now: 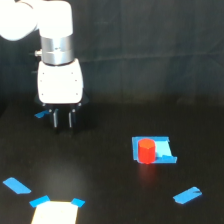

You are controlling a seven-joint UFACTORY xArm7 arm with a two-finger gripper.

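A small red block (147,151) stands at the right of the dark table, on a pale blue patch (164,148) framed with blue tape. At the upper left hangs my white arm (60,83) with its gripper (63,123) pointing down. Its two dark fingers are apart, and nothing shows between them. The gripper is well to the left of the red block and farther back, not touching it. The fingertips are hard to make out against the dark background.
A white square (54,214) edged with blue tape lies at the front left, cut by the frame's edge. Blue tape strips mark the left (16,186) and right (187,195) of the table. Its middle is clear.
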